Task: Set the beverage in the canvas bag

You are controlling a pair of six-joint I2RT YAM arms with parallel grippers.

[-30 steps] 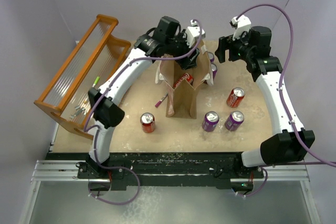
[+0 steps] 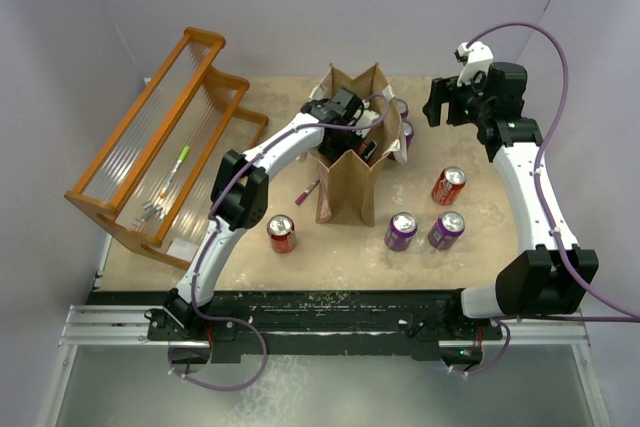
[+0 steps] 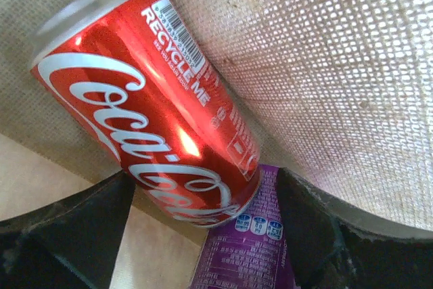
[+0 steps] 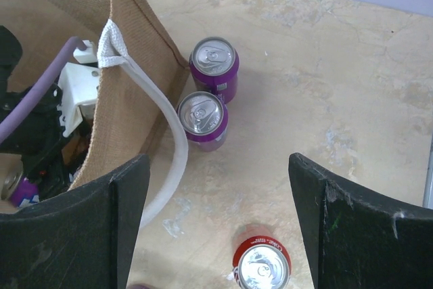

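My left gripper (image 2: 350,152) is down inside the canvas bag (image 2: 345,192). In the left wrist view, a Coca-Cola can (image 3: 149,99) lies between its open fingers, against the cloth, beside a purple can (image 3: 240,255). Whether the fingers touch the red can is unclear. My right gripper (image 2: 438,102) hangs open above the table right of the bag; below it in the right wrist view are two purple cans (image 4: 213,69) by the bag and a red can (image 4: 262,258).
A red can (image 2: 282,234) and a marker (image 2: 307,193) stand or lie left of the bag. Two purple cans (image 2: 401,232) are at front right. A wooden rack (image 2: 170,147) fills the left side. The back right table has two purple cans on it, beside the bag.
My left arm has moved down into the bag, hiding much of the red can there. The right gripper has shifted slightly downward in the top view.
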